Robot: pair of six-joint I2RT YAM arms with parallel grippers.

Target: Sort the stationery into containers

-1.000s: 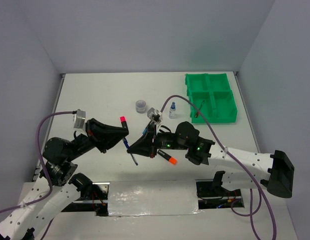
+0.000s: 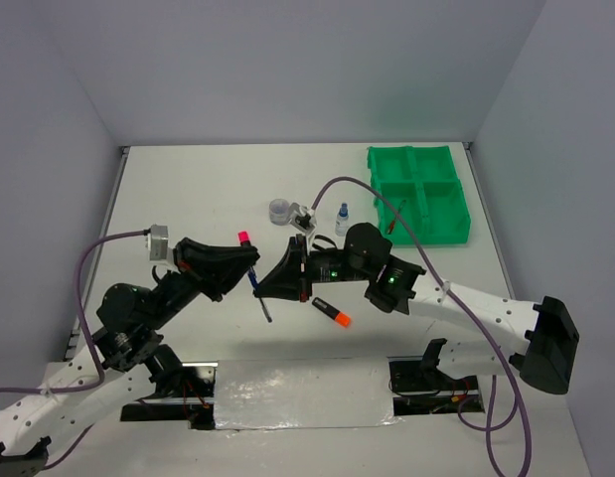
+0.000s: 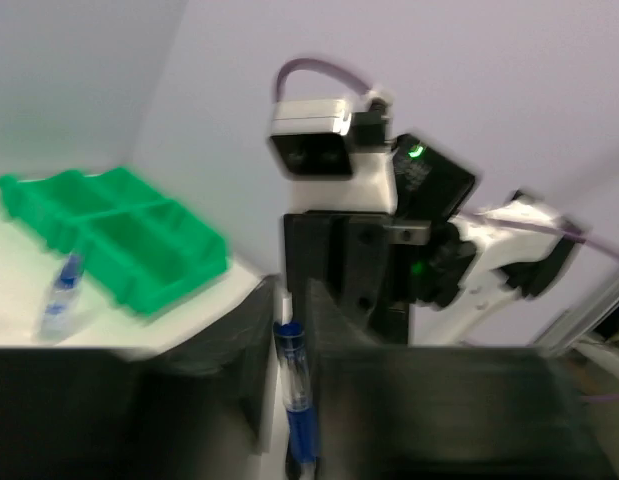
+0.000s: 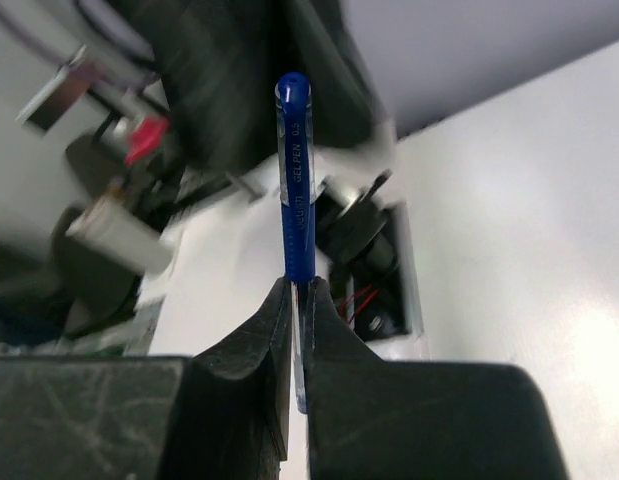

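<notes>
A blue gel pen (image 4: 296, 180) stands upright in my right gripper, which is shut on it at the middle of the workspace. My left gripper (image 2: 249, 254) is at the pen's upper end; in the left wrist view its blurred fingers are part open around the pen (image 3: 297, 390), and whether they touch it is unclear. A pink-capped marker (image 2: 243, 238) and an orange-capped marker (image 2: 332, 312) lie on the table. The green container (image 2: 448, 214) at the back right holds a slim item in a compartment.
A clear round jar (image 2: 279, 211) and a small blue-capped bottle (image 2: 342, 219) stand behind the arms on the white table (image 2: 168, 199). The left and back of the table are mostly clear. Walls enclose the back and sides.
Both arms have risen slightly up the top view, and my left gripper has shifted a little rightward. The pen has moved slightly with my right gripper.
</notes>
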